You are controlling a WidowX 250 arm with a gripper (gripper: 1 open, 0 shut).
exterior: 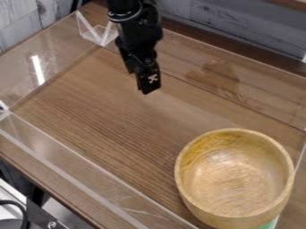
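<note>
My black gripper [148, 77] hangs from the arm in the upper middle of the camera view, over bare wooden surface. It appears open, and I see nothing held in it, though its fingers are small and dark.
A large pale yellow oval bowl [233, 179] fills the lower right. A clear plastic object [98, 27] stands at the top left, behind the arm. The middle and left of the wooden surface [96, 134] are clear. A dark cable lies at the bottom left corner.
</note>
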